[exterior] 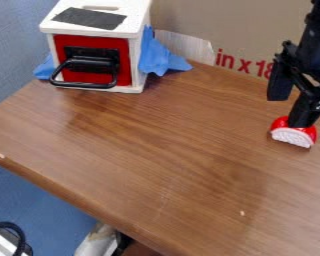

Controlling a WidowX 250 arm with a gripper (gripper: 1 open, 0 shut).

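My black gripper [290, 100] is at the right edge of the camera view, with one finger low over a red brush [294, 132] with white bristles on the wooden table. The gripper's fingers appear apart, and the lower one partly hides the brush's top.
A white toy oven [99, 40] with a red door and black handle stands at the back left on a blue cloth [166, 57]. The middle of the wooden table [149, 150] is clear. Its left edge runs diagonally past a blue surface.
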